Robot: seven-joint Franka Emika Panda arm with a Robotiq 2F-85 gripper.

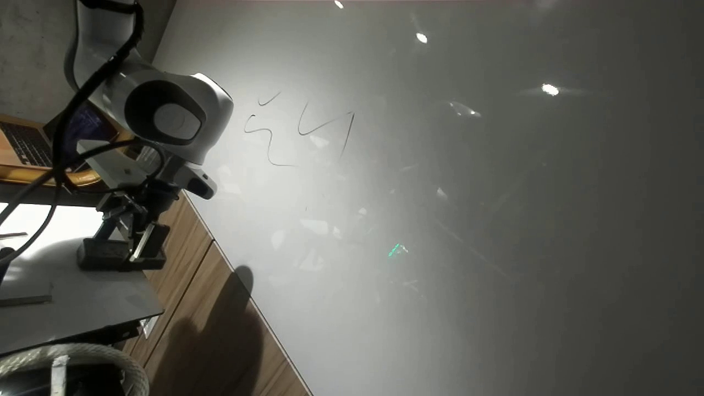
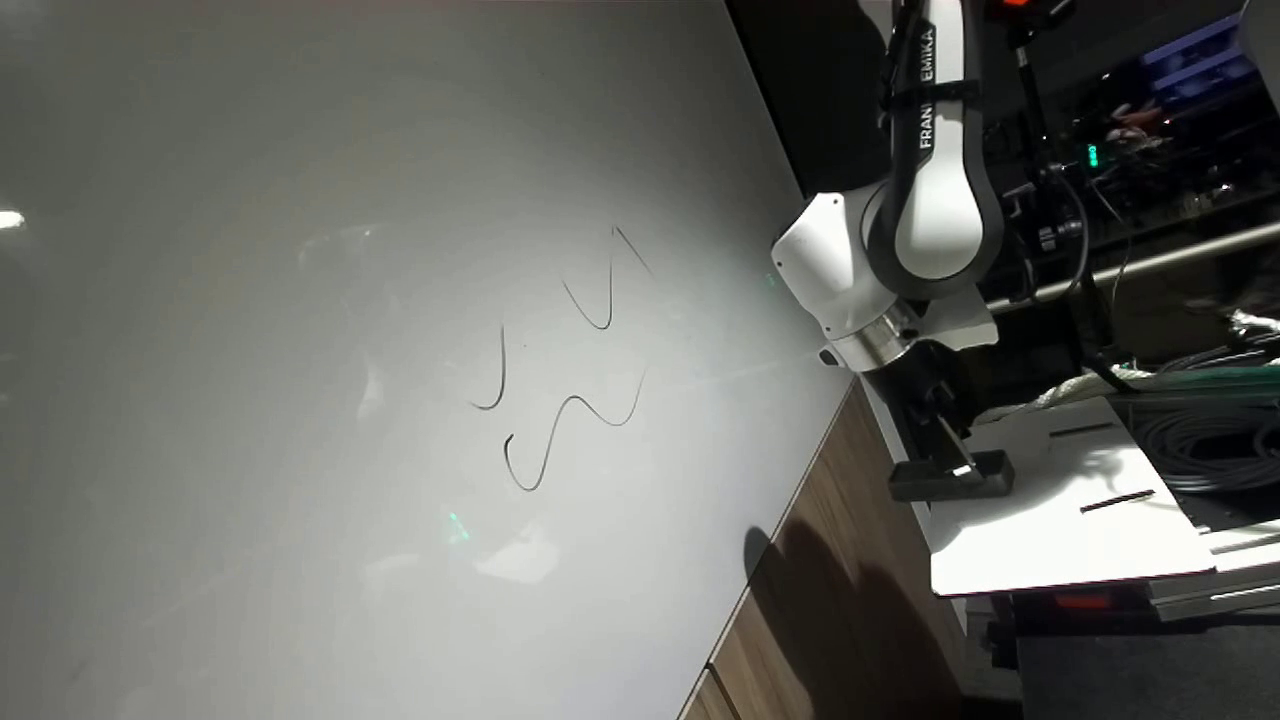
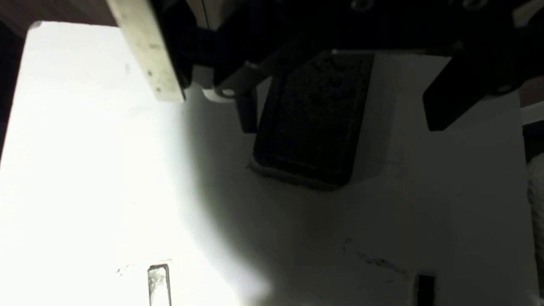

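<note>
A dark rectangular block point(image 3: 316, 137), like an eraser, lies on a white panel point(image 3: 76, 168) in the wrist view. It also appears below the gripper in exterior view 1, as the dark block point(image 1: 102, 255), and in exterior view 2. My gripper is open, its two dark fingers apart with the block lying between them in that view. The left finger point(image 3: 247, 114) is close to the block's edge; the right one stands well clear. Whether either touches the block cannot be seen. Part of the block's far end is hidden by the gripper.
A large whiteboard point(image 1: 495, 231) with thin black marker strokes point(image 2: 552, 444) stands beside the arm. Wooden cabinets point(image 1: 211, 317) run below it. Slots point(image 2: 1116, 500) cut the panel. A laptop point(image 1: 29, 142) and cables sit behind the arm in exterior view 1.
</note>
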